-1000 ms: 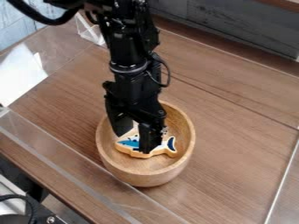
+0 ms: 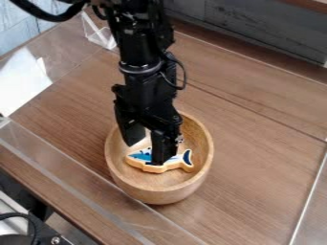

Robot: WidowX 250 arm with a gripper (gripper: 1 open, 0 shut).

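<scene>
My black gripper (image 2: pixel 147 144) reaches down into a round wooden bowl (image 2: pixel 182 187), its fingers parted over a flat wooden fish toy (image 2: pixel 179 160) painted blue and white, which lies inside. The gripper is open, and its body hides part of the fish and of the bowl's back.
The wooden table (image 2: pixel 250 124) is largely bare to the right of the bowl. A clear strip runs along the near left edge. White items (image 2: pixel 19 81) lie at the far left, and a grey wall (image 2: pixel 243 24) stands at the back.
</scene>
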